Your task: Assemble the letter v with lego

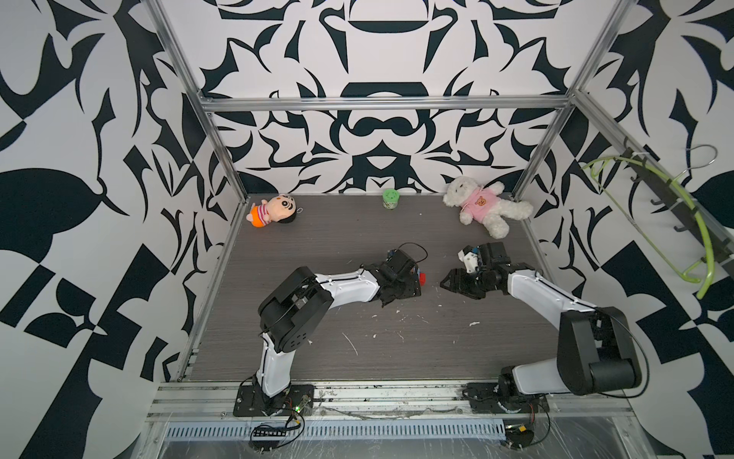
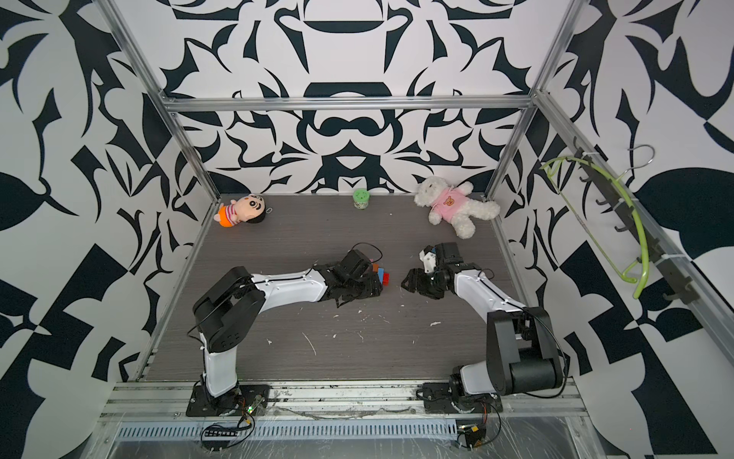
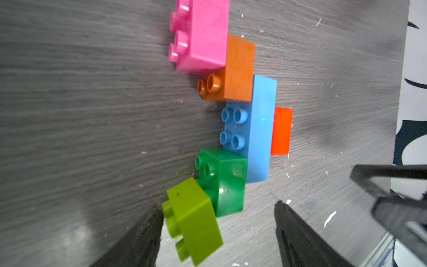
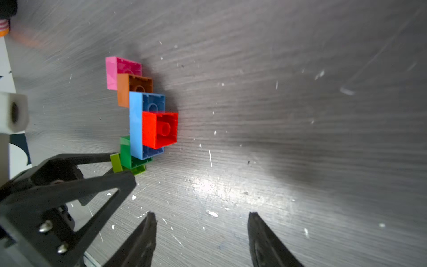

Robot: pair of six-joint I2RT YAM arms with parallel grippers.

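Bricks lie joined or touching in a staggered row: pink (image 3: 204, 35), orange (image 3: 238, 66), blue (image 3: 260, 133), red (image 3: 280, 133), green (image 3: 226, 187) and lime (image 3: 195, 222), the lime at the near end. My left gripper is open around the lime brick's end, its fingers apart on either side. My right gripper stands open to the right of the bricks, nothing between its fingers; in the right wrist view the left gripper's fingers appear beside the green and lime bricks.
A doll (image 1: 271, 210), a green-lidded jar (image 1: 390, 199) and a white bear (image 1: 485, 206) lie along the back. The table's middle around the bricks is clear apart from small scraps.
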